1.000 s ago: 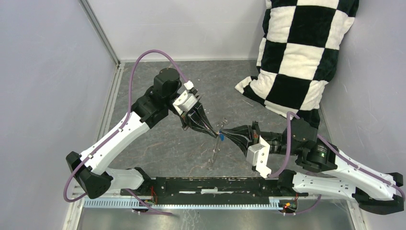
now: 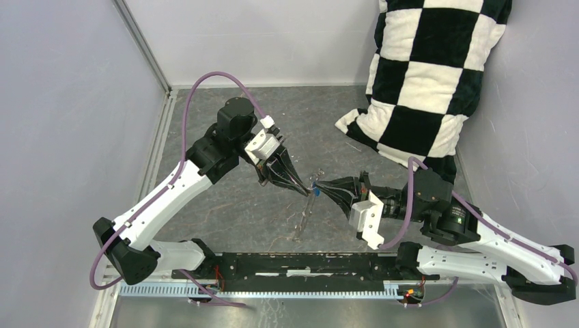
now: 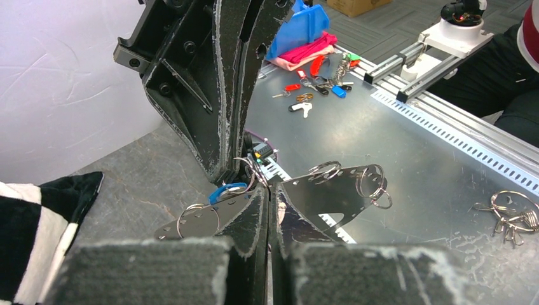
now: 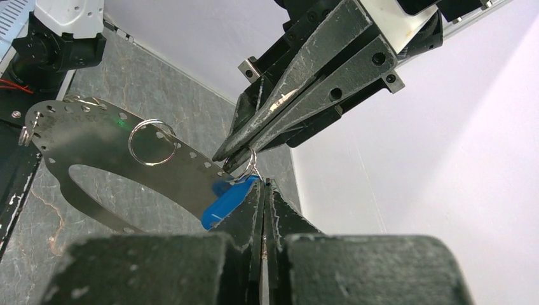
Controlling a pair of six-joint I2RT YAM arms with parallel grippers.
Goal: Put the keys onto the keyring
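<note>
A flat steel plate [image 4: 95, 136] with holes along its edge hangs in mid-air between both grippers, several wire rings [image 4: 152, 142] threaded through it. In the top view, my left gripper [image 2: 308, 191] and right gripper [image 2: 318, 183] almost meet at its upper part. Both are shut. A small ring [image 4: 252, 164] at the plate's edge runs between the two sets of fingertips, a blue tag [image 4: 229, 203] beside it. In the left wrist view, ring wires [image 3: 255, 170] reach my left fingertips; whether either gripper pinches them is too small to tell.
Loose keys with coloured tags [image 3: 337, 91] lie on the metal table, near a blue bin [image 3: 299, 32]. A separate ring with keys [image 3: 513, 213] lies at the right. A checkered cushion [image 2: 423, 75] leans at the back right. Grey floor around the grippers is clear.
The arms have barely moved, and both grippers stay close together.
</note>
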